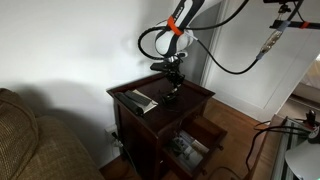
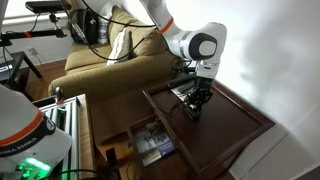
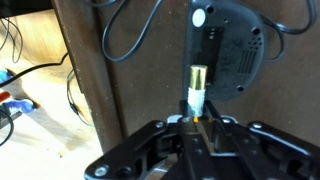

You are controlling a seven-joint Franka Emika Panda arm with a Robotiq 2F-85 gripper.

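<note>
In the wrist view a small white cylinder with a gold-coloured end (image 3: 197,88) stands out from my gripper, which is shut on it. Beneath it, on the dark brown cabinet top (image 3: 150,85), lies a black device (image 3: 235,45) with a rounded, ribbed part, perhaps a phone or tape holder. Exterior view 1 has my gripper low over this dark object (image 1: 170,99). Whether the cylinder touches the device cannot be told.
White papers or a notebook (image 1: 140,100) lie on the cabinet top to the left. Below, an open drawer (image 1: 187,150) holds several items. A black cable (image 3: 130,45) crosses the surface. A white wall stands behind.
</note>
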